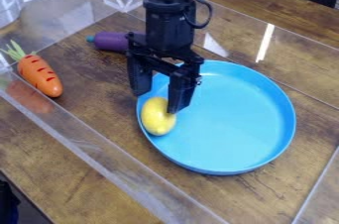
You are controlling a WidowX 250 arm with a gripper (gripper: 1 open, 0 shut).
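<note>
A yellow oval object [158,119] lies in the left part of a round light blue plate [239,129]. Above it hangs my black gripper [162,85], open, with its fingers on either side over the plate's left edge and nothing visibly held between them.
A toy carrot [39,72] lies on the wooden table at the left. A purple eggplant [109,42] lies behind the gripper at the upper left. A clear strip runs along the lower left. Bare table shows at the top right and bottom.
</note>
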